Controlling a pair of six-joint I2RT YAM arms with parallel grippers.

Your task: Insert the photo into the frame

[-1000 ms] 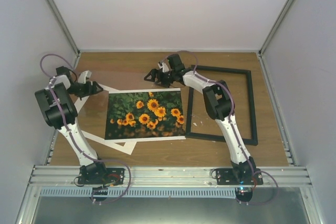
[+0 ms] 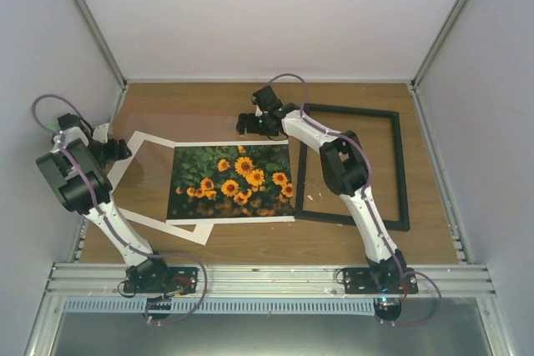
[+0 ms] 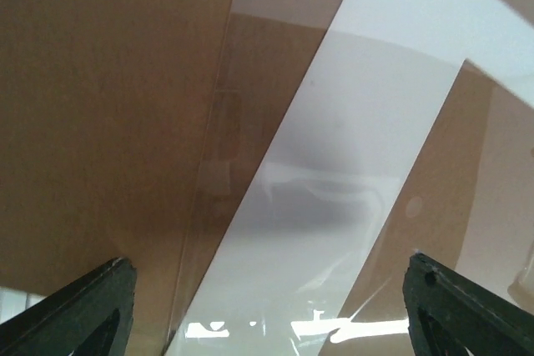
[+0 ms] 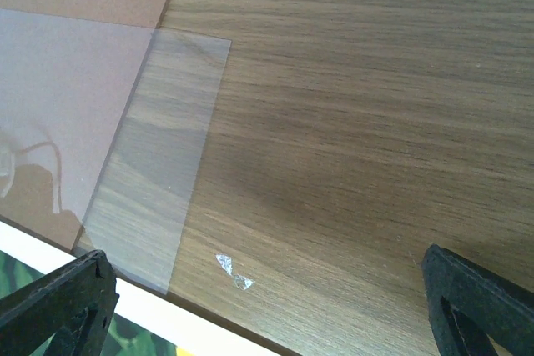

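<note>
In the top view the sunflower photo (image 2: 229, 183) lies flat mid-table, over part of a white mat border (image 2: 158, 224). To its right rests the empty dark frame (image 2: 402, 164), with bare wood showing inside. My left gripper (image 2: 123, 149) is over the left table edge by the mat's upper left corner. Its fingers (image 3: 75, 310) stand apart above the white mat strip (image 3: 309, 164), holding nothing. Beyond the photo's top right corner is my right gripper (image 2: 241, 123), open and empty; the photo's white border (image 4: 183, 323) passes below its left finger.
A brown backing board (image 2: 196, 122) lies behind and under the photo. A clear sheet (image 4: 158, 147) overlaps that board and the wood. The right arm (image 2: 344, 164) reaches across the dark frame's left side. Bare table lies right of the frame.
My left gripper has moved left, off toward the table's edge, uncovering more of the mat corner. The right gripper has shifted very slightly and its fingers have stayed apart.
</note>
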